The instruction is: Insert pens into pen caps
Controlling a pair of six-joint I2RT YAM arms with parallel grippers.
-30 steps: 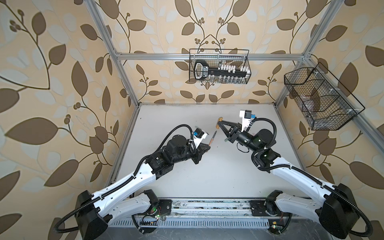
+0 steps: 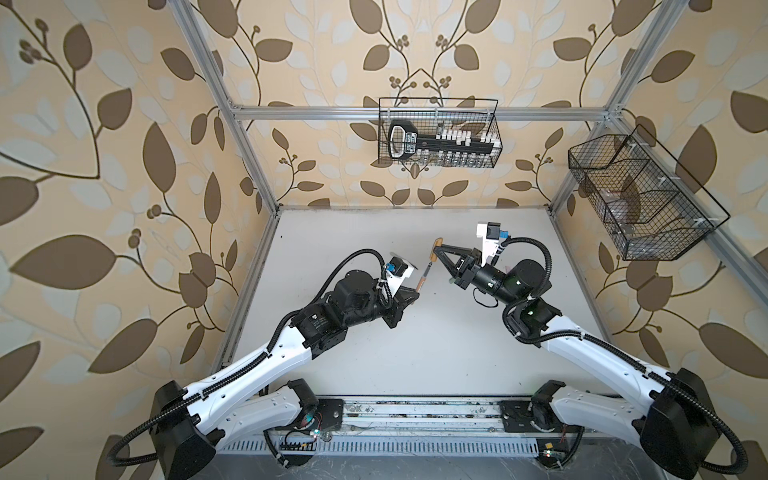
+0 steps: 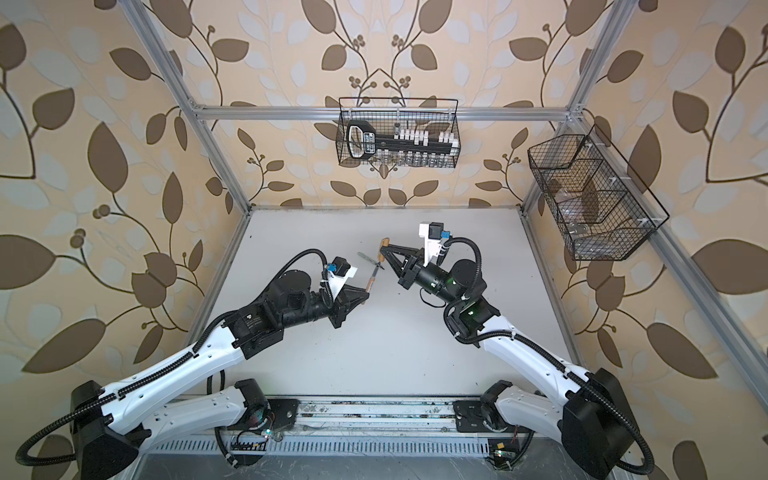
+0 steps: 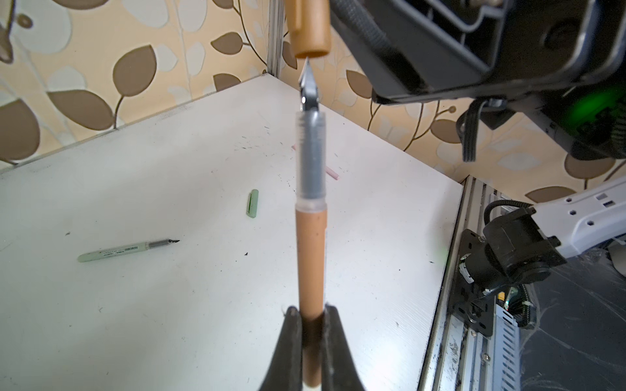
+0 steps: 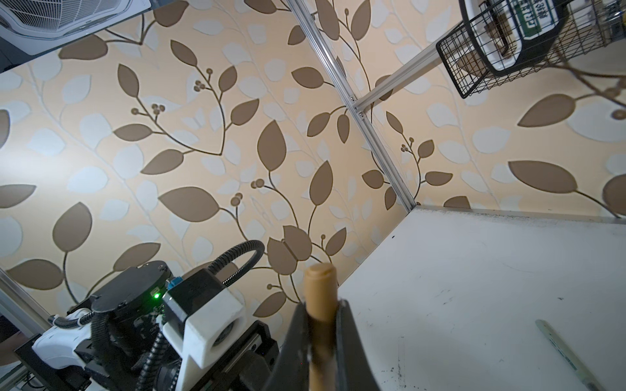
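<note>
My left gripper is shut on an orange pen (image 4: 311,247), held upright with the nib up. Just above the nib is the lower end of an orange cap (image 4: 308,26), apparently touching or very close. My right gripper is shut on that cap (image 5: 320,286); from the top views it tilts over the pen. On the table lie a pale green pen (image 4: 117,252) with bare nib, a small green cap (image 4: 253,203) and a pink item (image 4: 332,172), partly hidden.
The white table (image 2: 336,232) is mostly clear. A wire basket (image 2: 440,132) hangs on the back wall and another (image 2: 648,192) on the right, both above the table.
My right gripper has moved slightly left and toward the front with the cap, bringing it nearer the nib. The left arm looks still.
</note>
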